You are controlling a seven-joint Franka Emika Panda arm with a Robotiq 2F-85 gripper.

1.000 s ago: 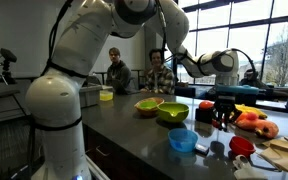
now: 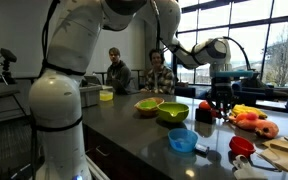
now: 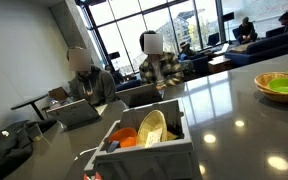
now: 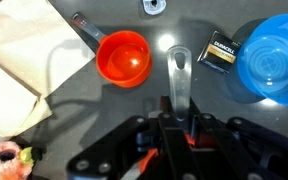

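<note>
In the wrist view my gripper is shut on a slim, silvery, elongated object [image 4: 180, 72], which points away from the fingers. What exactly it is cannot be told. Below it lies dark table, with a red cup with a dark handle [image 4: 123, 58] to the left and a translucent blue bowl [image 4: 274, 62] to the right. From outside, the gripper [image 2: 222, 112] hangs above the table behind the blue bowl [image 2: 182, 138] and the red cup [image 2: 241, 146]; the held object is too small to make out there.
A Duracell pack [image 4: 221, 52] lies beside the blue bowl. Pale boards [image 4: 34, 55] and a fluffy toy [image 4: 6, 160] are on the left. A green bowl [image 2: 172, 112] stands farther back. A grey bin with items [image 3: 144, 158] and two seated people are across the table.
The arm's end has risen a little above the table over the last second. The bowls and the red cup have stayed in place.
</note>
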